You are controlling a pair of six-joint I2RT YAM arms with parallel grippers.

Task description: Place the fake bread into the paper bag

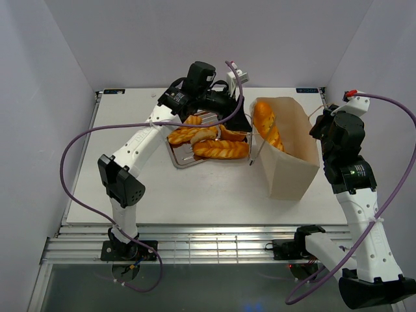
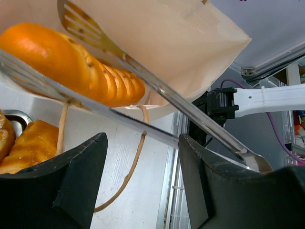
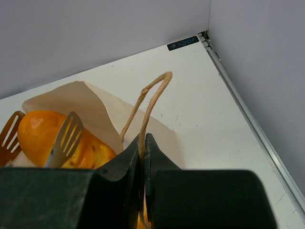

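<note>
A long golden bread loaf (image 1: 267, 125) stands tilted in the paper bag (image 1: 292, 179), its top at the left wall. My left gripper (image 1: 246, 119) is left of the bag, with its fingers (image 2: 83, 176) spread apart. Metal tongs (image 2: 190, 112) lie crosswise before the fingertips, arms spread; whether a finger still touches them is unclear. Their slotted heads (image 3: 71, 133) flank the loaf's top in the right wrist view. My right gripper is shut on the bag's twisted paper handle (image 3: 151, 102), at the bag's right side.
A tray (image 1: 183, 164) of several other breads sits left of the bag, beneath my left arm. Another handle (image 2: 131, 171) hangs near the left fingers. The front and left of the white table (image 1: 130, 201) are clear.
</note>
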